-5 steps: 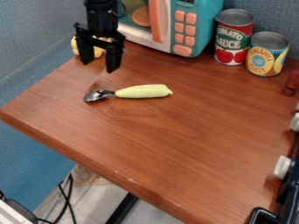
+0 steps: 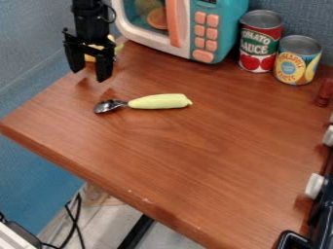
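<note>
My black gripper (image 2: 89,60) hangs at the top left of the wooden table (image 2: 169,175), above and behind a spoon (image 2: 109,105). A yellow object (image 2: 115,44) is partly hidden behind it; whether the fingers hold it is unclear. The spoon's handle is pale yellow and corn-like, in line with its head.
A teal toy microwave (image 2: 221,29) stands at the back, with a tomato sauce can (image 2: 259,44) and a second can (image 2: 298,61) to its right. Black appliance parts (image 2: 320,209) line the right edge. The table's middle and front are clear.
The gripper has shifted left and slightly up over the last second, staying near the yellow object at the back left. The spoon and cans have not moved.
</note>
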